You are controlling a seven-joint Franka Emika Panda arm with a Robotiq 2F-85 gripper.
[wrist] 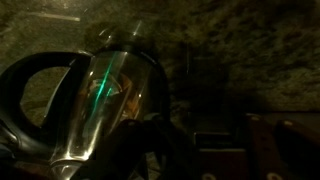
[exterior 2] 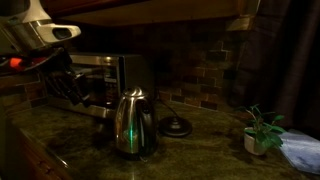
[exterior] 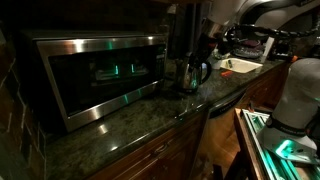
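A shiny metal kettle (exterior 2: 135,124) with a dark handle stands upright on the dark stone counter. In the wrist view the kettle (wrist: 105,100) lies to the left, its handle toward the left edge. My gripper shows dark at the bottom of that view, its fingers apart and no object visible between them. From the second exterior view, the gripper (exterior 2: 68,85) hangs above the counter, left of the kettle and apart from it in the picture. Dim light hides the fingertips' detail.
A microwave (exterior: 100,75) fills the counter's back left. Right of the kettle lie a round black base (exterior 2: 174,126) and a potted plant (exterior 2: 262,130). A sink (exterior: 240,64) is farther off.
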